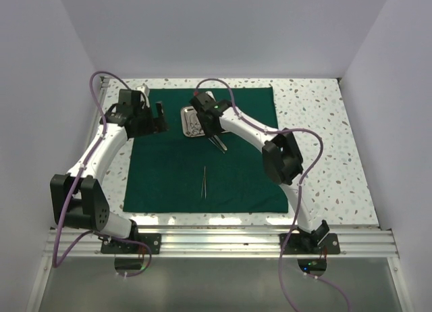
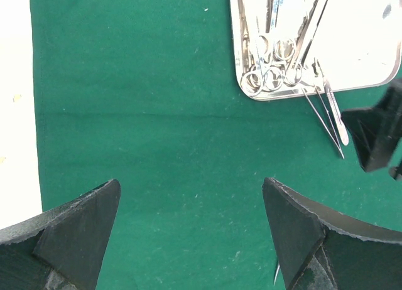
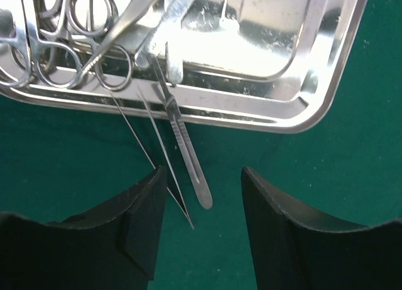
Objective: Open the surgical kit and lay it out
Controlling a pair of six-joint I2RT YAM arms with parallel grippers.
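Observation:
The metal tray (image 3: 257, 120) holds several scissors (image 3: 59, 64) and other steel instruments. A scalpel (image 3: 188, 155) and a thin pair of tweezers (image 3: 164, 153) lean over its near rim, their lower ends reaching over the green cloth. Above these ends my right gripper has its fingers apart; the scalpel handle shows in the gap between them, and nothing is clasped. In the top view that gripper is at the tray's near side, covering part of it. My left gripper stands wide open and empty over the cloth's left part. Another thin instrument (image 1: 204, 182) lies on the cloth.
The green cloth (image 1: 165, 180) covers the middle of the speckled table (image 1: 324, 143), with broad bare cloth in front of the tray. Table to the right is clear. The right arm reaches across the cloth's back right part.

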